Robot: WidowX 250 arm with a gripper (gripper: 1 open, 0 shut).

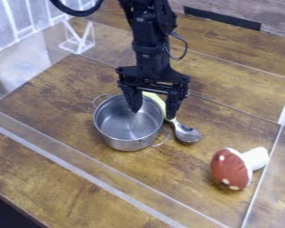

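A metal pot (124,125) with wire handles sits at the centre of the wooden table. A pale yellow-green object (153,98) lies behind its right side, partly hidden by the arm. A silver spoon (187,134) lies beside the pot's right side. My black gripper (152,105) is open, its fingers spread over the back of the pot and the pale object. Whether anything touches the fingers is unclear.
A red and white mushroom-shaped object (234,167) lies at the front right. A clear plastic structure (78,36) stands at the back left. The table is bare at the left and back right.
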